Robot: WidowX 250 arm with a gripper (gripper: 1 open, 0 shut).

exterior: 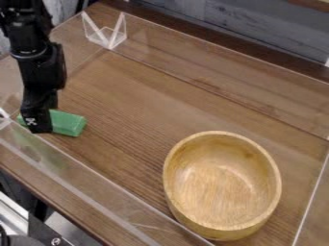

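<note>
My black gripper (pixel 37 117) is at the left of the camera view, lowered over a green block (pixel 67 123) on the wooden table (pixel 154 86). Its fingertips overlap the block's left part and appear open; whether they touch it I cannot tell.
A large round wooden bowl (pixel 221 183) stands at the lower right. A clear plastic V-shaped piece (pixel 106 35) is at the back left. A clear rail runs along the near left edge. The middle of the table is free.
</note>
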